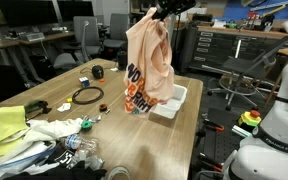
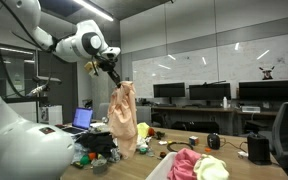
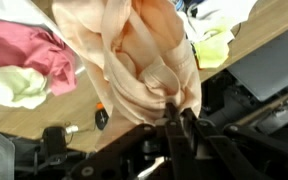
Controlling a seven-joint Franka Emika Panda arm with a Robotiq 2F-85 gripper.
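A peach cloth with dark lettering point(image 1: 150, 65) hangs from my gripper point(image 1: 162, 14), high above the table. In the wrist view the cloth point(image 3: 149, 60) bunches up between the fingers, and the gripper is shut on it. The white bin point(image 1: 174, 106) stands behind the hanging cloth, mostly covered by it in exterior view 1. In exterior view 2 a pink cloth point(image 2: 184, 163) and a pale yellow cloth point(image 2: 211, 168) show in the bin, and the peach cloth point(image 2: 123, 115) hangs clear of it.
A pile of cloths point(image 1: 24, 135) lies at the table's left, with a clear bottle point(image 1: 79, 143) beside it. A coiled black cable point(image 1: 86, 95) and small items sit farther back. Bare wood point(image 1: 144, 150) lies in front.
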